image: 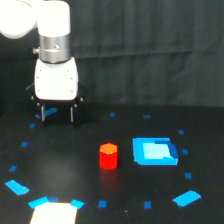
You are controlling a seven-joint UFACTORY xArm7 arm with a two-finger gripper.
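A red block, six-sided in outline, stands on the dark table near the middle of the camera view. To its right lies a blue square frame with a white centre, clear of the block. My gripper hangs from the white arm at the upper left, pointing down. Its dark fingers are spread apart, and no object shows between them. In the picture it sits left of the red block and higher up, well apart from it.
Small blue marks dot the black table. Larger blue strips lie at the left and right. A pale square is cut off by the bottom edge. Around the red block the surface is mostly bare.
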